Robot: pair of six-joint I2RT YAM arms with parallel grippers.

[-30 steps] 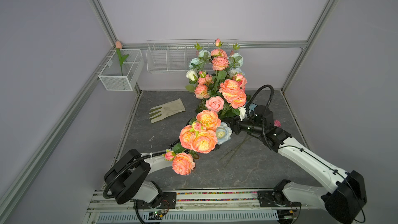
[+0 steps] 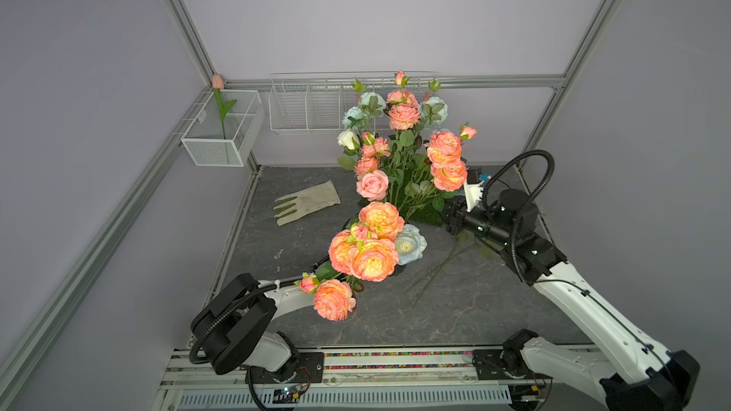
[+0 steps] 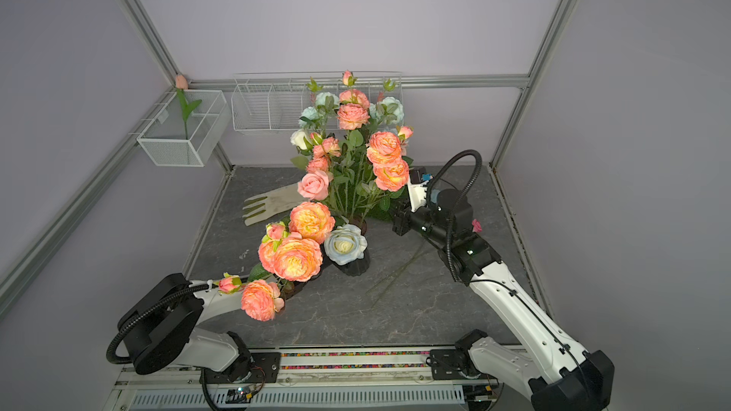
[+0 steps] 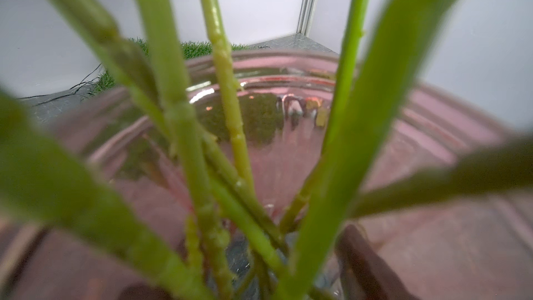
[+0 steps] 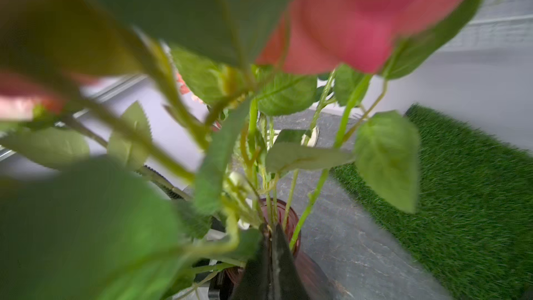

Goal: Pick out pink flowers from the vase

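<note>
Pink glass vase [image 4: 438,233] fills the left wrist view with green stems rising out of it. Dark fingers [image 4: 369,269] of my left gripper press on it from both sides, seen through the glass. In the top views, orange-pink blooms [image 2: 373,258] hide that hand. My right gripper is shut among stems and leaves, nothing between its fingers, with the vase below and behind. A bright green stem [image 5: 315,194] runs just right of those fingers, outside them. A pink flower [image 5: 361,27] hangs blurred at the top; a pink rose [image 2: 372,185] shows in the bunch.
White, light-blue and other coral flowers crowd the same bunch. A white basket [image 2: 215,153] holding a tulip [image 2: 218,82] hangs at left; a wire rack [image 2: 304,110] is at the back. A glove [image 2: 308,201], loose stems [image 2: 438,270] and a grass mat [image 5: 483,200] lie on the table.
My right gripper has gone from open around stems to shut and empty, backing to the right and up from the vase. Its fingers missed the flower stems as they closed above the vase, and caught none of them. Orange blooms on the right swung right. The left arm stayed put.
</note>
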